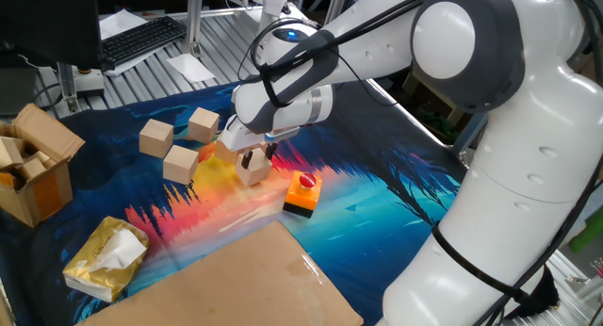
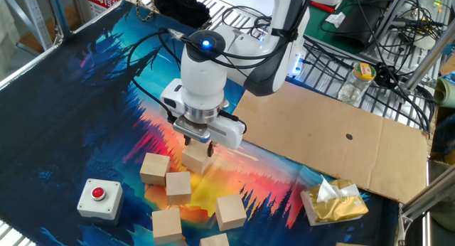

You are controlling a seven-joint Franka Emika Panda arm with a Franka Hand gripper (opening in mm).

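In exterior view 1, my gripper [image 1: 259,155] points down at a wooden block [image 1: 252,170], its dark fingers standing apart at the block's top. Exterior view 2 shows the gripper [image 2: 199,146] over the same pale block [image 2: 196,159], one finger towards each side. Whether the fingers press on the block cannot be made out. Close beside it is another block [image 2: 155,168], partly hidden in exterior view 1. More loose blocks lie nearby, among them one block [image 1: 181,164], a second block [image 1: 156,138] and a third block [image 1: 203,125].
An orange box with a red button [image 1: 303,191] stands close to the gripper; a white button box [image 2: 100,201] is farther off. A tissue pack [image 1: 106,260], a cardboard sheet [image 1: 226,284] and an open carton of blocks [image 1: 42,189] border the cloth.
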